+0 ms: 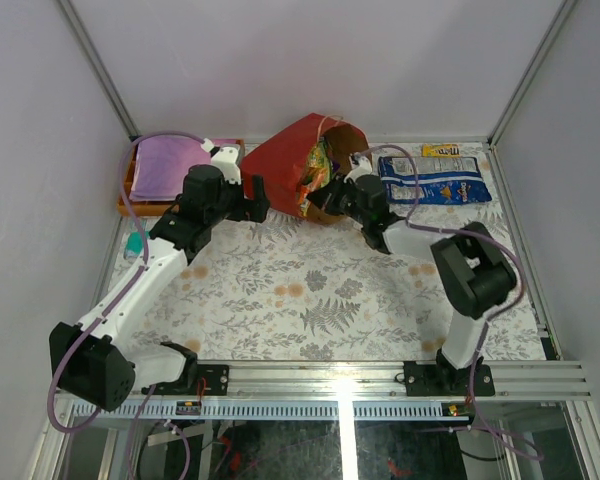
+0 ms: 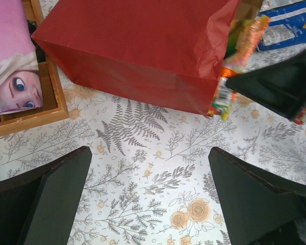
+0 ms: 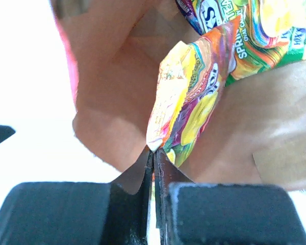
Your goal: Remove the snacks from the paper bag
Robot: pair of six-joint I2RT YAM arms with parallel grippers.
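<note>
The red paper bag (image 1: 280, 160) lies on its side at the back, its mouth facing right. Shut on one end of an orange snack packet (image 3: 194, 97), my right gripper stands at that mouth. In the left wrist view the orange packet (image 2: 238, 53) sticks partly out of the opening, next to a dark finger of the right gripper. Deeper inside, another green snack packet (image 3: 265, 46) shows in the right wrist view. My left gripper is open over bare cloth in front of the bag, nothing between its fingers.
At the back left stands a wooden tray (image 1: 132, 205) with a pink cloth (image 1: 168, 165). A blue packet (image 1: 435, 182) and a small yellow packet (image 1: 440, 150) lie at the back right. The middle of the patterned cloth (image 1: 290, 300) is clear.
</note>
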